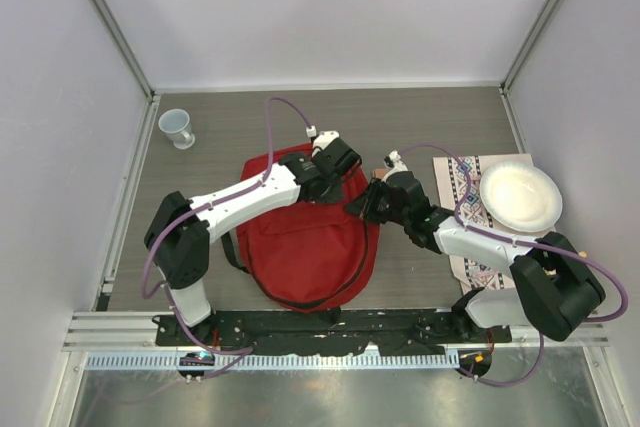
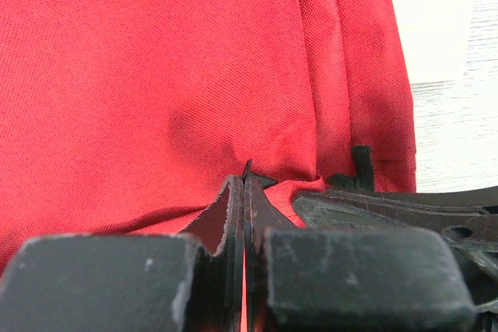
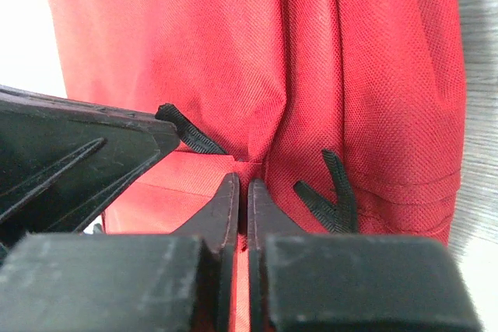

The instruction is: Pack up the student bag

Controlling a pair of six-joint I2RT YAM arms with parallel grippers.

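The red bag (image 1: pixel 305 257) lies flat in the middle of the table, black straps along it. Over its upper part my left gripper (image 1: pixel 340 192) is shut; in the left wrist view its tips (image 2: pixel 244 184) meet at a fold with a bit of black material, and I cannot make out anything held between them. My right gripper (image 1: pixel 362 209) is at the bag's right side, close beside the left one. In the right wrist view it is shut on the red fabric at a fold, black strap ends (image 3: pixel 338 200) just right of it.
A white mug (image 1: pixel 176 125) stands at the back left. A white plate (image 1: pixel 521 197) sits on a patterned mat (image 1: pixel 465 272) at the right. A tan object shows behind the right gripper. The back of the table is mostly clear.
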